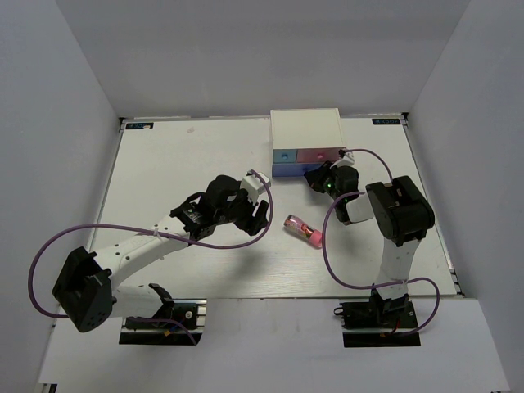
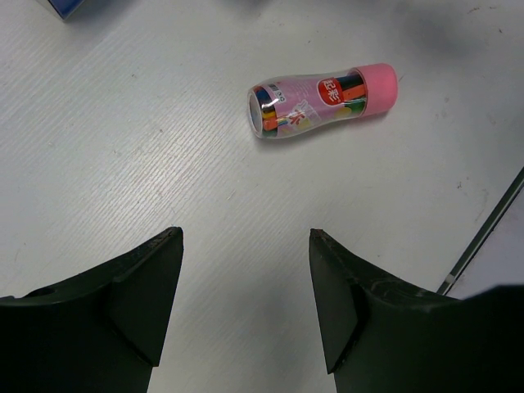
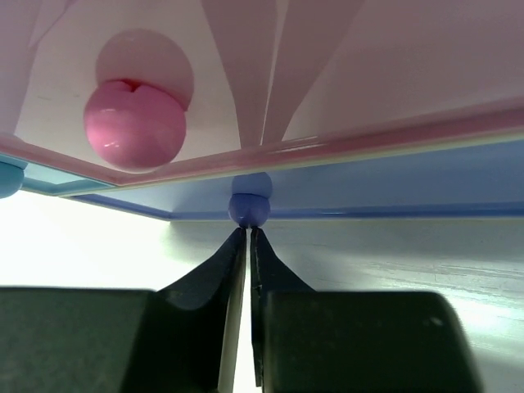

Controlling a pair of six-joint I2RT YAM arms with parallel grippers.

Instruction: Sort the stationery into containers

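A small cabinet (image 1: 305, 128) stands at the back, with a teal and a pink drawer (image 1: 318, 155) above a wide blue drawer (image 1: 286, 170). In the right wrist view my right gripper is shut on the blue drawer's round knob (image 3: 248, 210), at the tips of its fingers. The pink knob (image 3: 135, 124) is higher and to the left. A pink-capped clear bottle (image 2: 321, 100) full of coloured sticks lies on its side on the table (image 1: 188, 274). My left gripper is open and empty, left of the bottle in the top view.
A corner of the blue drawer (image 2: 65, 6) shows at the top left of the left wrist view. Table space is clear at the back left and the front middle. The right arm (image 1: 401, 213) covers part of the right side.
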